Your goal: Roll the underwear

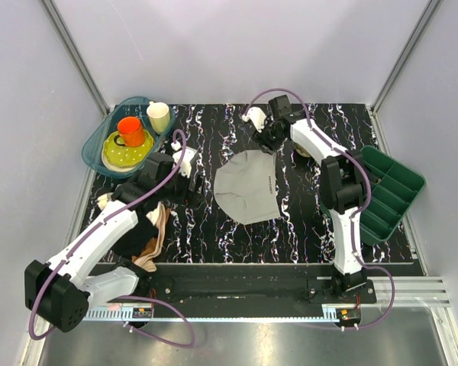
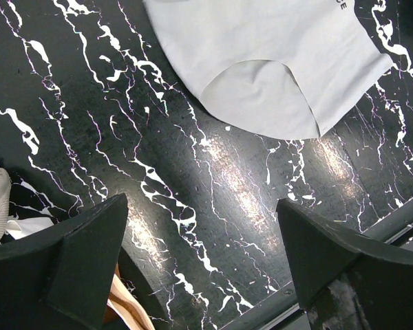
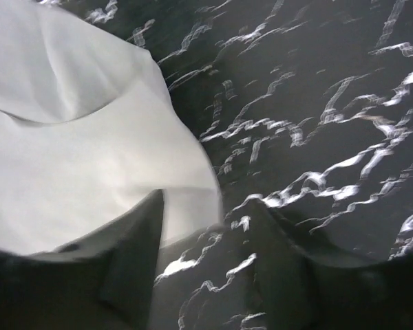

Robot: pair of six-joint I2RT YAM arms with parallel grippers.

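Observation:
The light grey underwear lies spread on the dark marbled table, its upper right corner under my right gripper. In the blurred right wrist view the fingers stand apart, and a corner of the underwear shows between and beyond them; contact with it is hard to tell. My left gripper is open and empty, left of the cloth. From the left wrist, the underwear's lower edge appears beyond the fingers, with a curved seam on it.
A blue-green basin with an orange mug, a cream mug and a yellow-green plate stands at the back left. Dark and tan cloths lie beneath the left arm. At right is a green container. Table space below the underwear is clear.

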